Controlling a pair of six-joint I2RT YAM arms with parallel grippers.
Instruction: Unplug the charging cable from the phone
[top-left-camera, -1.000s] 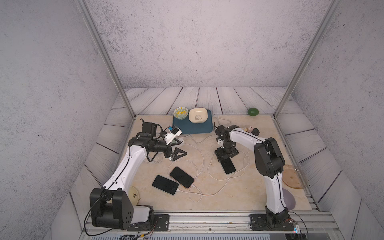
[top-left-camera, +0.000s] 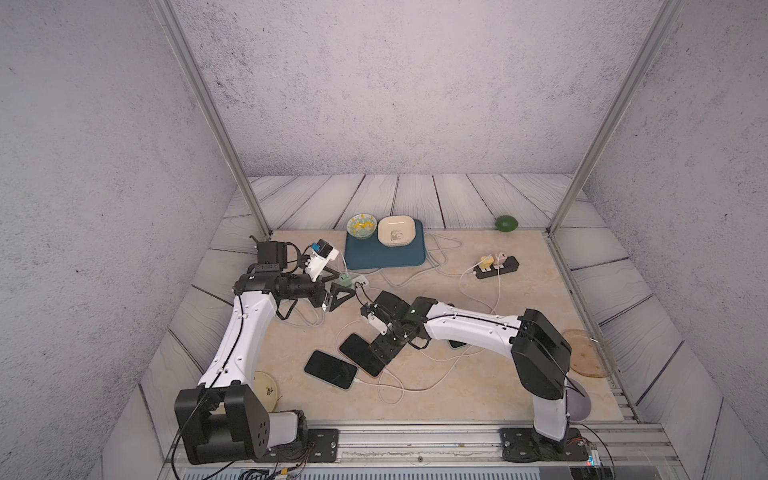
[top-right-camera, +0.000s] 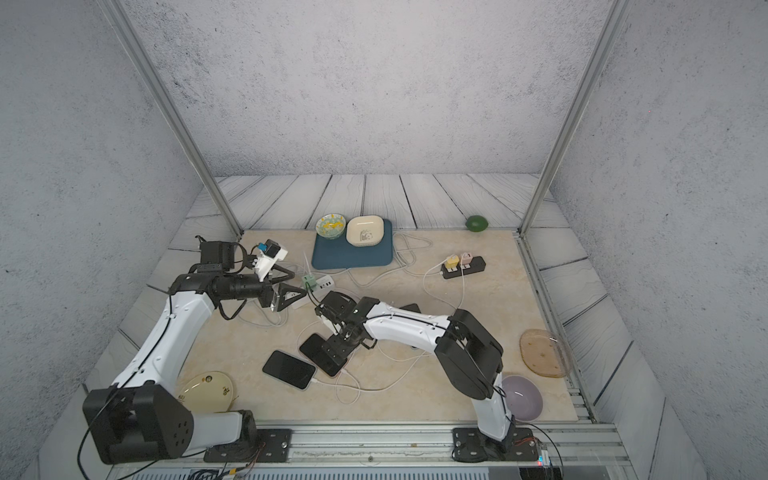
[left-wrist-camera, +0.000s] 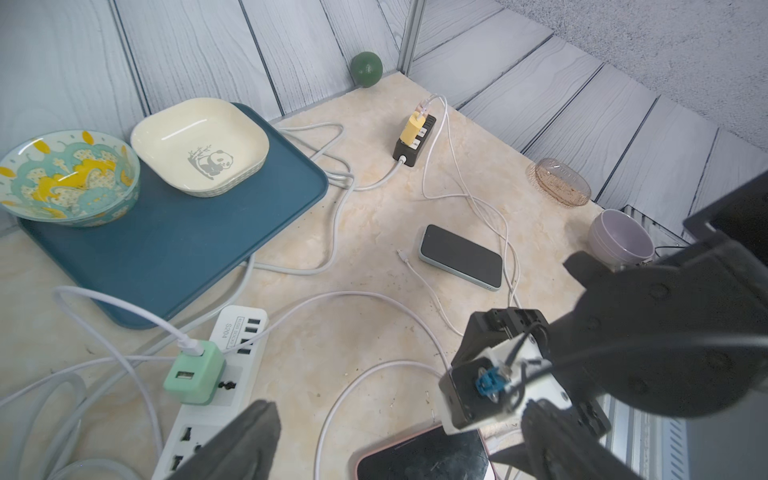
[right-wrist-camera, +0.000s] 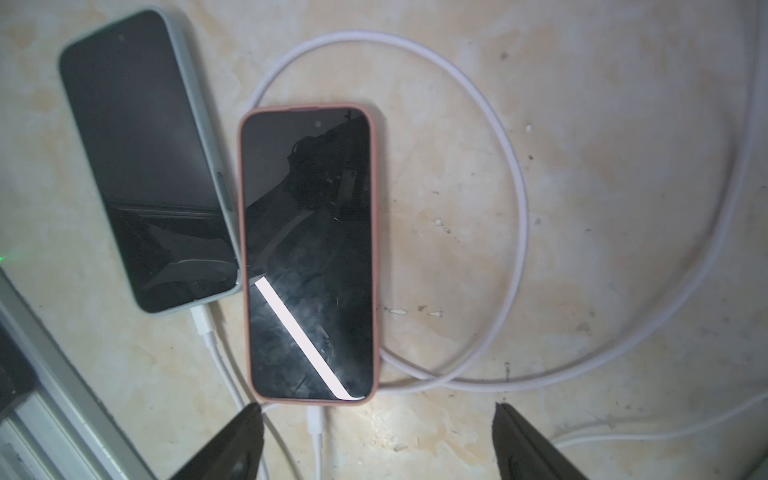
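Note:
In the right wrist view a pink-edged phone (right-wrist-camera: 310, 256) has a white cable plug (right-wrist-camera: 315, 419) in its lower end. Left of it lies a pale blue-edged phone (right-wrist-camera: 152, 160), also with a white plug (right-wrist-camera: 201, 319) in its end. Above the pink-edged phone hovers my right gripper, its fingers apart and empty. A third phone (left-wrist-camera: 461, 256) lies apart in the left wrist view, with a loose cable end (left-wrist-camera: 401, 254) near it. My left gripper (top-left-camera: 342, 286) is open with nothing in it, over the table's left side by the white power strip.
The white power strip (left-wrist-camera: 216, 384) bears a green charger (left-wrist-camera: 196, 372). A black strip (top-left-camera: 497, 268) stands at back right. Bowls rest on a blue tray (top-left-camera: 385, 257) at the back. White cables loop across the middle.
My right arm has swung left, away from the third phone, to above the pink-edged phone. The left arm has drawn back a little to the left. The phones lie where they were.

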